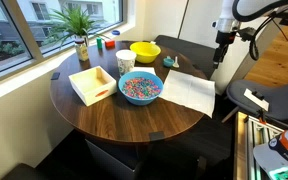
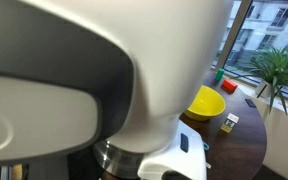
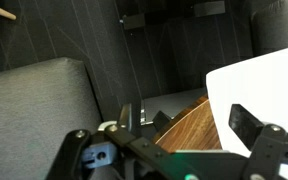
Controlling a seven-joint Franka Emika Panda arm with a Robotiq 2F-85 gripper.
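Observation:
My gripper point(image 1: 220, 58) hangs in the air past the right edge of the table, its fingers apart. In the wrist view the gripper is open, with no object between its fingers; a wooden strip of table and dark floor show beneath. A blue bowl point(image 1: 140, 90) full of small multicoloured pieces stands on the round brown table point(image 1: 114, 122). Behind it is a yellow bowl point(image 1: 144, 50). A white sheet point(image 1: 190, 92) covers part of the table's right side, and also shows as a white sheet point(image 3: 264, 85) right of the gripper.
A cream open box point(image 1: 92, 86), a white cup point(image 1: 125, 60) and a teal item point(image 1: 170, 62) stand on the table, and a potted plant point(image 1: 76, 24) stands on the windowsill. A grey chair seat point(image 3: 34, 115) lies below left. The arm blocks much of exterior view 2. The table's front is clear.

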